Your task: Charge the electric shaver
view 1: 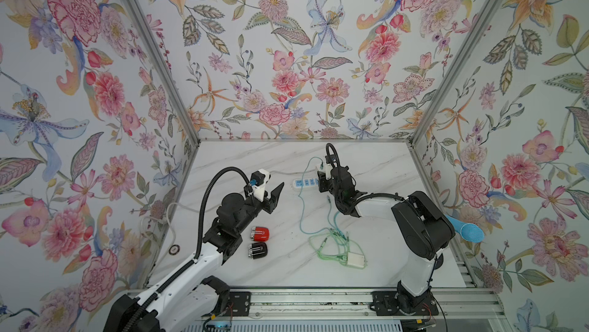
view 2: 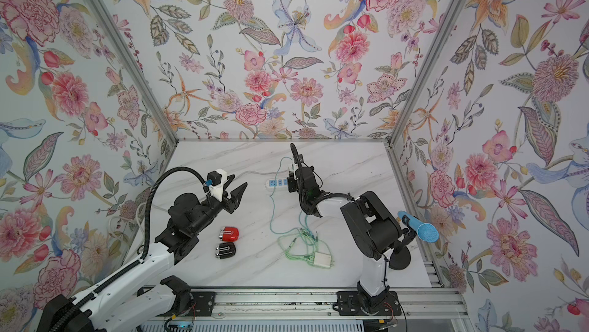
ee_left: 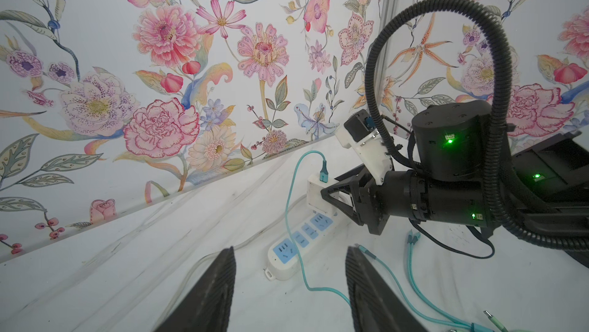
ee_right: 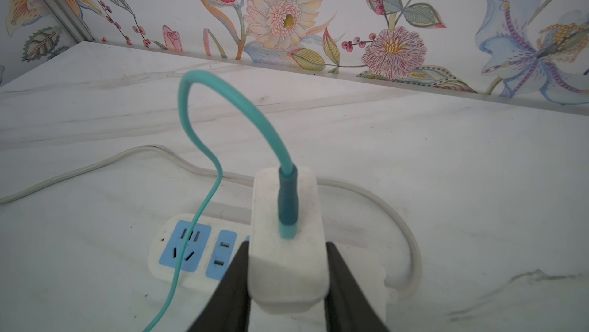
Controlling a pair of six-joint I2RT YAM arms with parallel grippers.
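Note:
My right gripper is shut on a white charger block (ee_right: 287, 276), which has a teal cable (ee_right: 245, 108) plugged into its upper face. Behind and below the block lies the white power strip (ee_left: 284, 257) with blue socket panels (ee_right: 185, 245); its right part is partly covered by the block. Whether the block touches the strip cannot be told. My left gripper is open and empty, held above the table to the left of the strip. Two shavers, one red (view 1: 260, 233) and one black (view 1: 257, 249), lie near the left arm.
A second white charger (view 1: 356, 259) with tangled green cables (view 1: 331, 246) rests at the front middle. The strip's grey cord (ee_right: 141, 149) curves behind it. At the right edge is a blue cup-like object (view 1: 471, 232). The table's back left is clear.

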